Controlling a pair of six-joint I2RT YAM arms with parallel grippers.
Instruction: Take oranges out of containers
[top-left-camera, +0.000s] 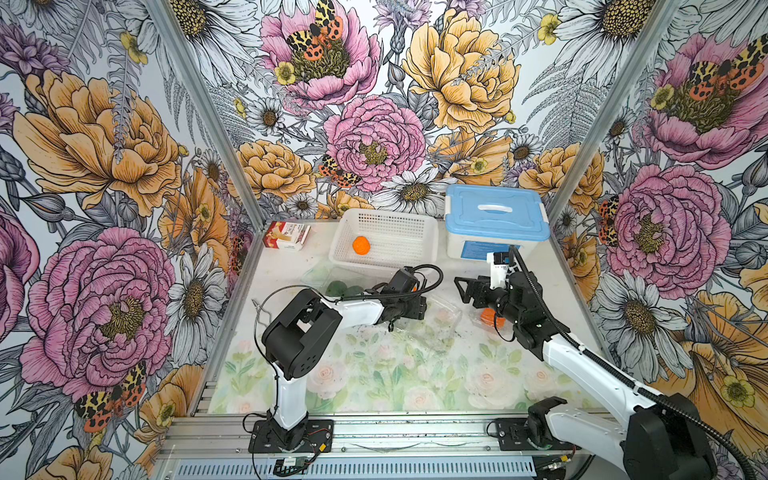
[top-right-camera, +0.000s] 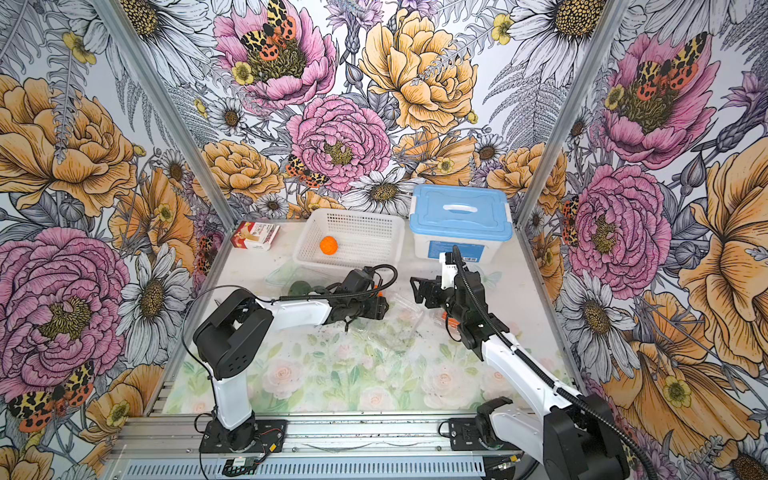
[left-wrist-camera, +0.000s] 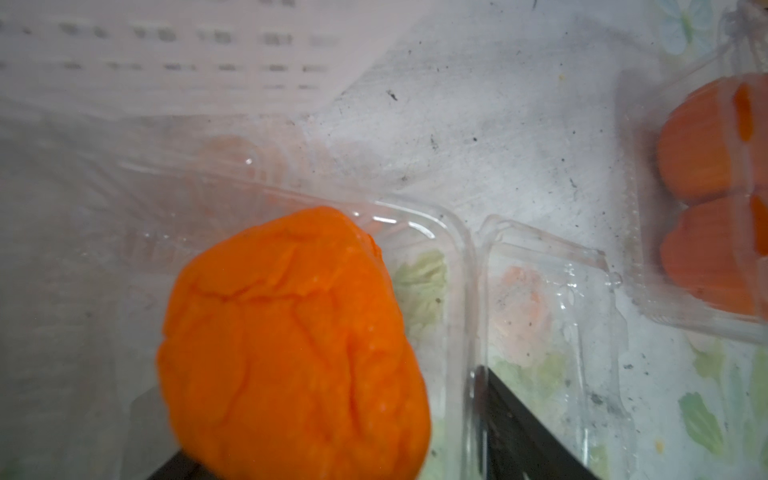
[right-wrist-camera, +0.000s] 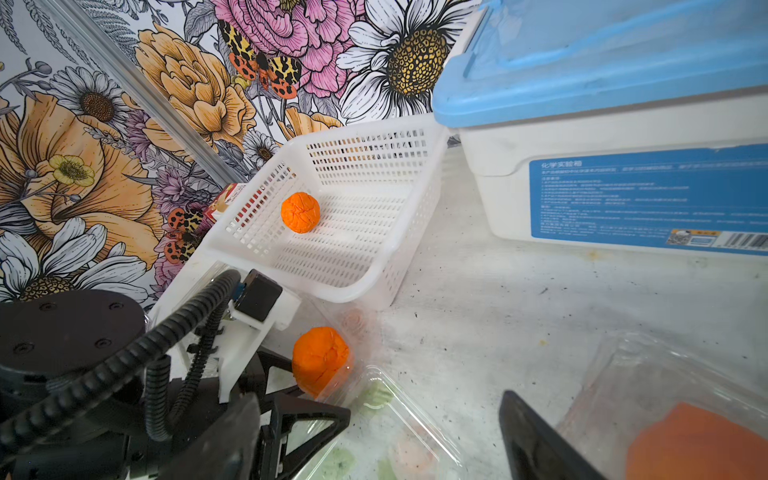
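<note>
A crumpled orange (left-wrist-camera: 292, 344) fills the middle of the left wrist view, over a clear plastic container (left-wrist-camera: 432, 240). My left gripper (top-left-camera: 404, 316) is at that container; its fingers lie largely behind the orange, and whether they grip it is unclear. In the right wrist view this orange (right-wrist-camera: 320, 360) sits beside the left gripper. Another clear container (left-wrist-camera: 640, 240) holds oranges (left-wrist-camera: 704, 136) at the right. My right gripper stands open above and beside that container, with nothing between its fingers. One orange (top-left-camera: 361, 245) lies in the white basket (top-left-camera: 424, 240).
A blue-lidded box (top-left-camera: 496, 212) stands at the back right, and a red-and-white carton (top-left-camera: 286, 236) at the back left. Green round things (top-left-camera: 336, 288) sit left of the left gripper. The front of the table is clear.
</note>
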